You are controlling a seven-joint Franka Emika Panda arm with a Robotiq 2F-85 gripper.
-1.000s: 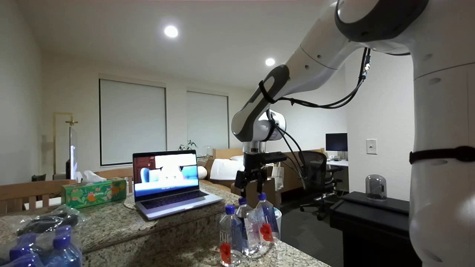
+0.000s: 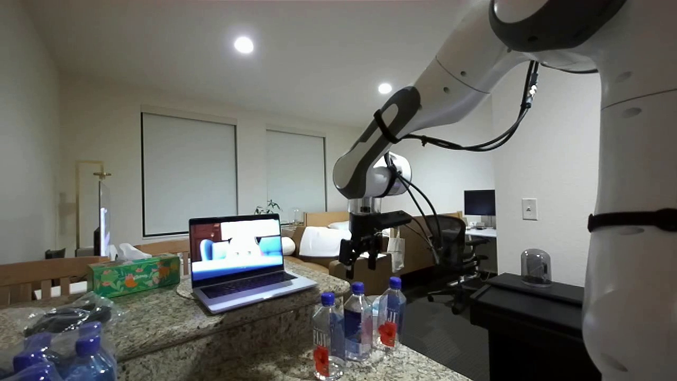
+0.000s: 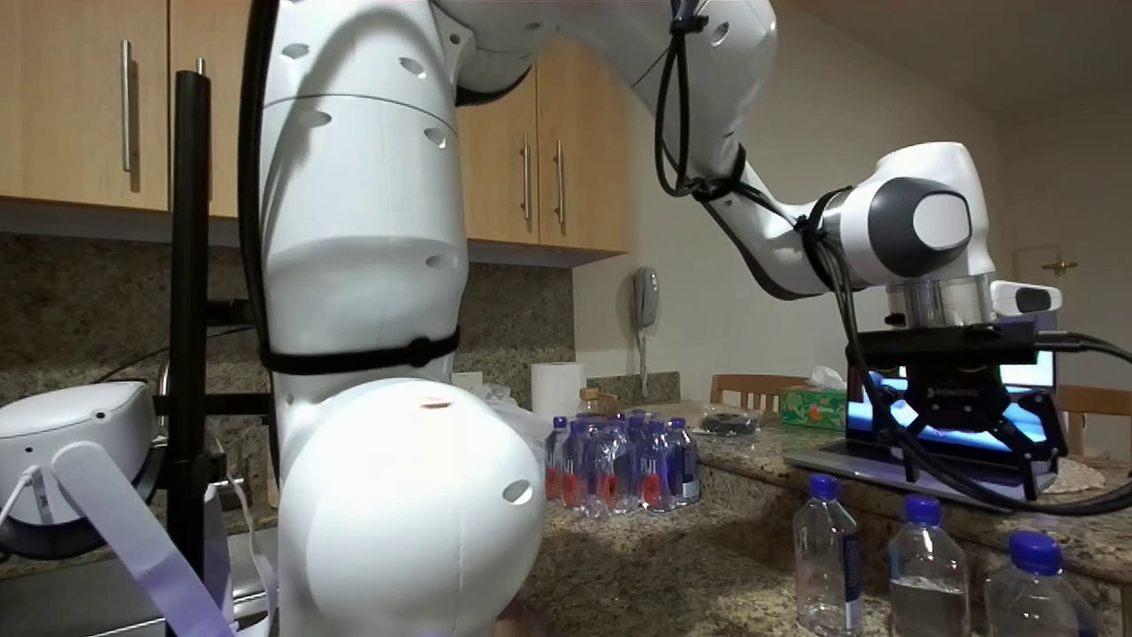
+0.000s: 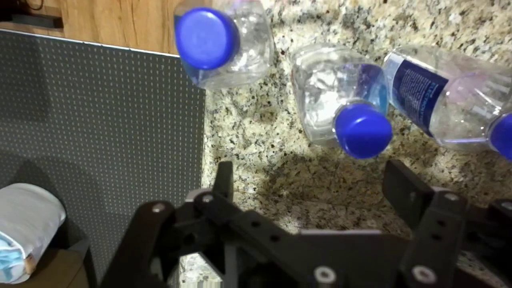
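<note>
Three clear water bottles with blue caps stand close together on the lower granite counter: a left bottle [image 2: 328, 339], a middle bottle [image 2: 358, 324] and a right bottle [image 2: 391, 314]. My gripper [image 2: 360, 265] hangs just above their caps, pointing down. In the wrist view the gripper is open, its two black fingers wide apart. Only bare counter shows between them. The middle bottle [image 4: 336, 96] lies just ahead of this gap, apart from both fingers. Another bottle [image 4: 230, 48] stands at the counter's edge, and one with a dark blue label [image 4: 420, 91] is at the right.
An open laptop [image 2: 244, 260] and a green tissue box [image 2: 134, 276] occupy the raised counter. Several more bottles [image 3: 621, 467] are grouped farther back. Beyond the counter's edge the dark patterned floor [image 4: 120, 120] lies below, with a white bin [image 4: 26, 225].
The middle and right bottles leaned left a second ago and now stand upright. My arm has shifted slightly right and up in exterior view 1.
</note>
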